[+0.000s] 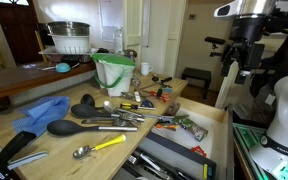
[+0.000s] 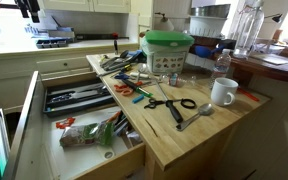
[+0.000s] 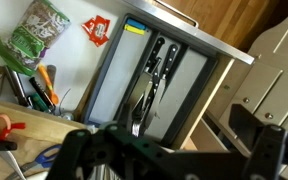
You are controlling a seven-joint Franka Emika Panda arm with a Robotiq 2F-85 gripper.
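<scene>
High over the open drawer (image 1: 217,122), at the upper right of the first exterior view, my gripper hangs open and empty. Dark fingers reach in from the lower edge of the wrist view, well apart from each other. Below them lies a grey tray (image 3: 123,64) holding black-handled knives (image 3: 156,50) and other long utensils. A green and clear plastic packet (image 3: 32,33) is in the drawer's other section, near a small red item (image 3: 96,29). Nothing touches the gripper.
On the wooden counter (image 2: 189,145) are scissors (image 2: 187,103), a spoon (image 2: 196,117), a white mug (image 2: 224,92) and a green-lidded tub (image 2: 168,52). Black ladles and a blue cloth (image 1: 41,112) crowd one end of it. Small tools and other items lie beside the packet.
</scene>
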